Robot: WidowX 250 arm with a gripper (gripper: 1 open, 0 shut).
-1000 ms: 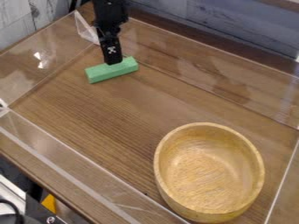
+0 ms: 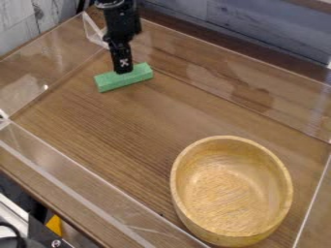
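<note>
My dark gripper [image 2: 122, 66] hangs in the upper left of the camera view, its tips just above and behind a flat green block [image 2: 124, 79] lying on the wooden table [image 2: 155, 145]. The gripper looks narrow; whether anything is between its fingers is too small to tell, and the block lies apart on the table.
A large yellow bowl [image 2: 230, 223] stands at the lower right. The centre and upper right of the table are clear. Walls border the back, and the table's edge runs along the lower left.
The gripper has shifted slightly to the left over the green block. The block and bowl look unmoved.
</note>
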